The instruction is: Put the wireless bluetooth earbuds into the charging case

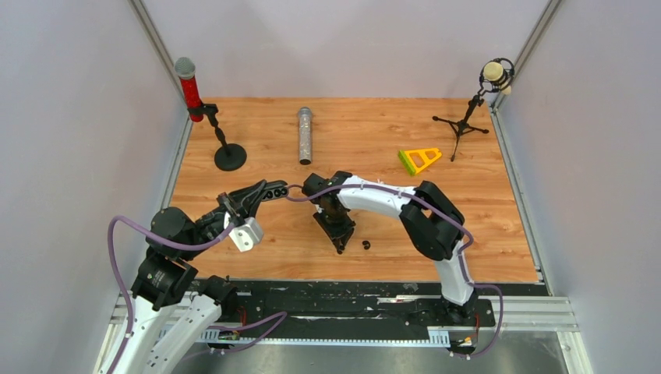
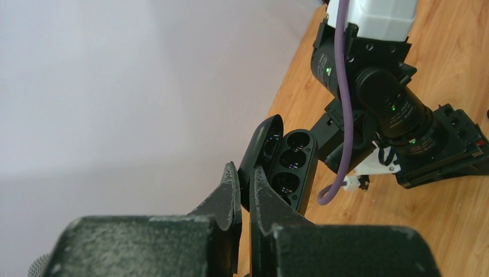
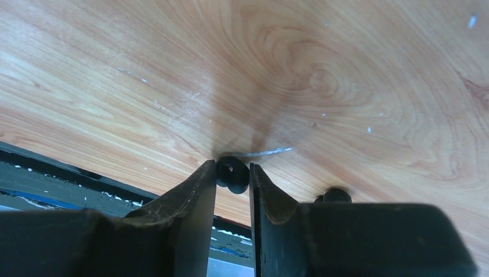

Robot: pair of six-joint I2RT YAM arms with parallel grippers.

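The black charging case [image 2: 291,167], lid open with round wells showing, is in my left gripper, which is shut on it and held up at the left of the table in the top view [image 1: 277,192]. My right gripper is low over the near part of the table, its fingers closely around a small black earbud [image 3: 233,178]; whether it grips it firmly I cannot tell. A second earbud [image 3: 337,196] lies to the right of it on the wood, also seen in the top view as a dark spot [image 1: 366,245].
A red microphone on a stand [image 1: 189,93], a silver microphone [image 1: 305,136], a yellow triangular piece [image 1: 421,160] and a tripod microphone [image 1: 493,74] stand or lie toward the back. A purple cable runs along each arm. The right part of the table is mostly clear.
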